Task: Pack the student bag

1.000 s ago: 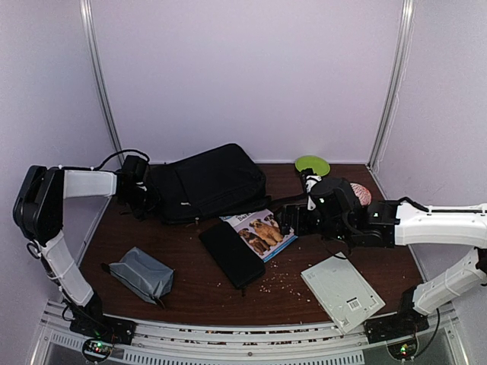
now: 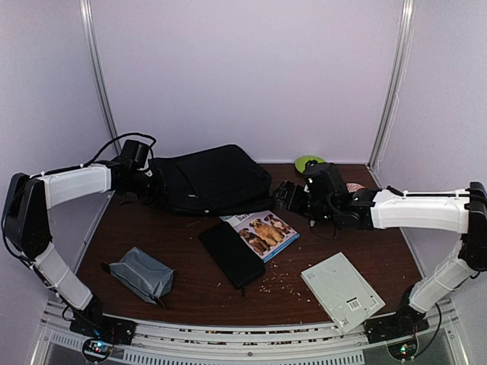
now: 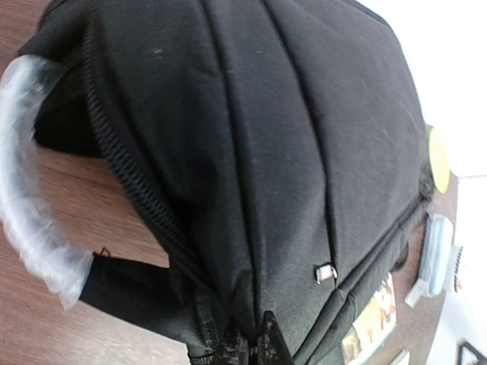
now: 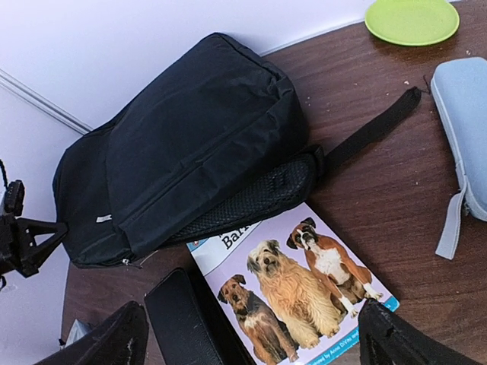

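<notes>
The black bag [image 2: 213,179] lies at the back left of the table, its near left end lifted a little. In the left wrist view my left gripper is shut on a fold of the bag's fabric beside the zipper; the handle [image 3: 30,190], wrapped in clear plastic, curves off to the left. My right gripper stands open and empty above the book [image 4: 293,289] with dogs on its cover, which lies by the bag's lower edge. A black case [image 2: 230,252] overlaps the book's left side. A light blue case [image 4: 466,125] shows at the right.
A grey pouch [image 2: 142,274] lies at the front left and a pale flat board [image 2: 342,290] at the front right. The green plate [image 4: 411,19] is at the back. Crumbs [image 2: 285,285] dot the bare front middle.
My left gripper has raised the bag's near left end, tilting the bag. My right gripper has moved left and toward the back, nearer the bag, staying open.
</notes>
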